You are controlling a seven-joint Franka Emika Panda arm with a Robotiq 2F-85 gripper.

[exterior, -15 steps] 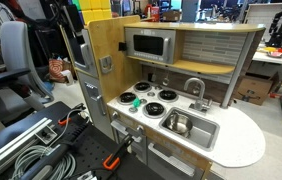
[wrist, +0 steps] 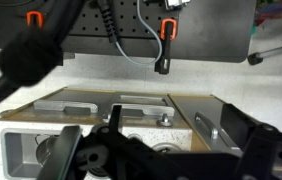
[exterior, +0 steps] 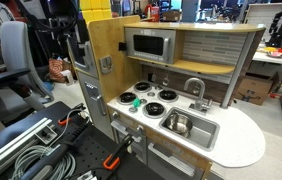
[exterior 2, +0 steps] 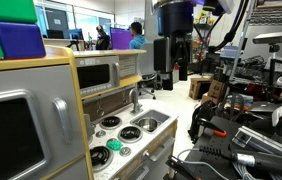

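My gripper (exterior 2: 174, 82) hangs in the air in front of the toy kitchen, its two dark fingers spread and nothing between them. In the wrist view the open fingers face down over the kitchen's front. A metal pot (exterior: 180, 125) sits in the sink (exterior: 202, 130). On the stove's left side, among the burners, lies a small green object (exterior: 136, 102). The microwave (exterior: 152, 44) is closed above the counter.
A tall wooden-sided cabinet (exterior: 106, 50) stands left of the stove. Cables (exterior: 33, 160) and orange clamps lie on the dark robot table. A faucet (exterior: 199, 88) rises behind the sink. The white counter end (exterior: 243, 140) is clear.
The arm has come down a little at the left of exterior view 1, bringing the gripper lower. The kitchen and the things on it look unmoved.
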